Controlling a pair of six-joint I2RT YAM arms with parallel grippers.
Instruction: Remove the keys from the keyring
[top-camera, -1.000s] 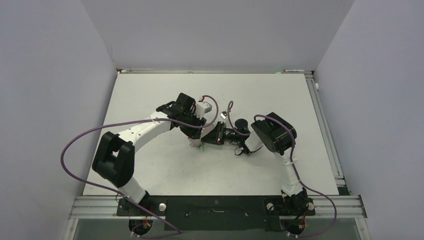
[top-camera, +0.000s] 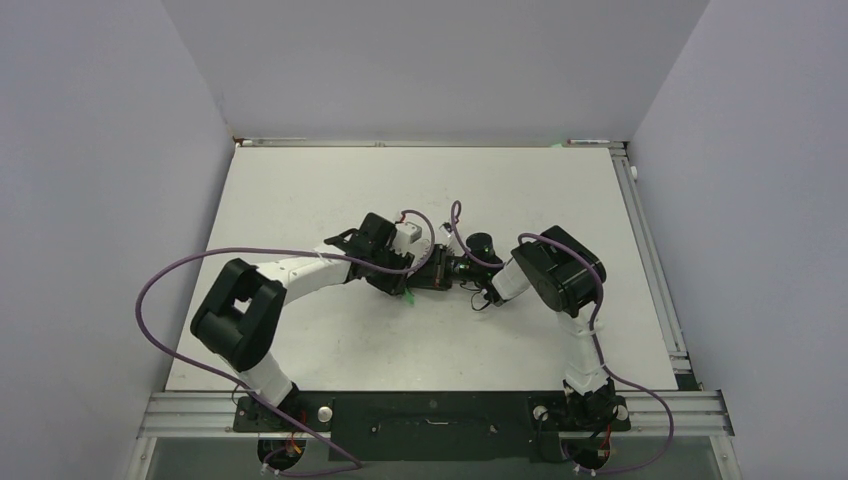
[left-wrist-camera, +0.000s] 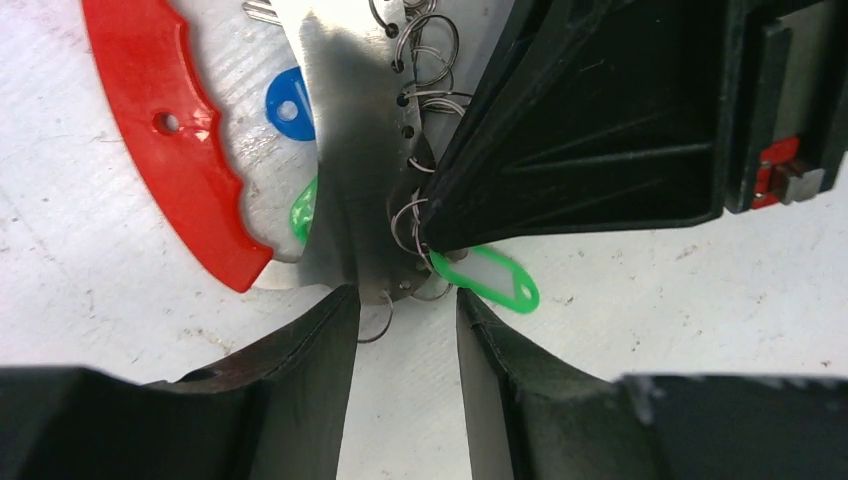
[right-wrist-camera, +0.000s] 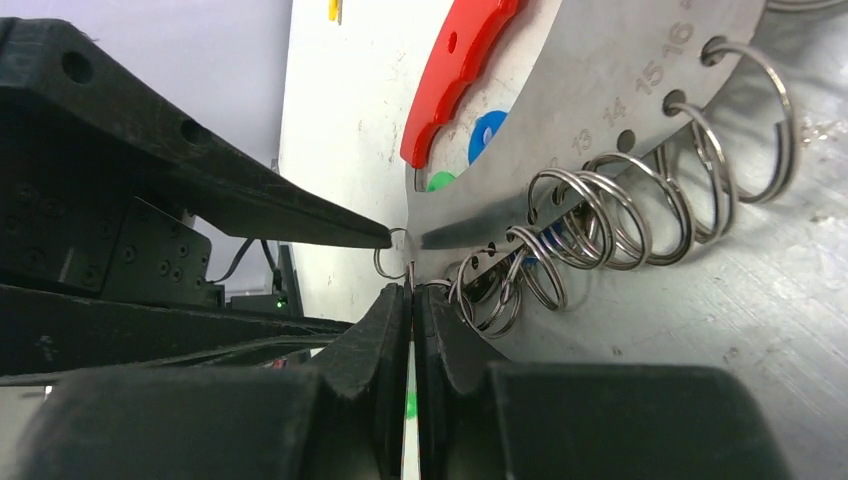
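The metal key holder (left-wrist-camera: 355, 150), with red handle (left-wrist-camera: 175, 150), numbered holes and wire rings (right-wrist-camera: 600, 220), lies mid-table, partly hidden under both grippers in the top view. A green tag (left-wrist-camera: 515, 285) hangs at its lower rings; blue (left-wrist-camera: 290, 125) and green (left-wrist-camera: 302, 212) tags show behind the key holder. My left gripper is part open over the key holder's lower end, a wire ring showing just beyond its fingertips. My right gripper is shut at the rings by the green tag; what exactly it grips is hard to see.
Both arms (top-camera: 245, 310) (top-camera: 580, 340) meet at the centre of the white table (top-camera: 300, 180). The back and sides of the table are clear. Purple cables loop over both arms.
My left gripper has moved toward the table's front and slightly right, down beside the right gripper. The right arm shifted slightly right since a second ago.
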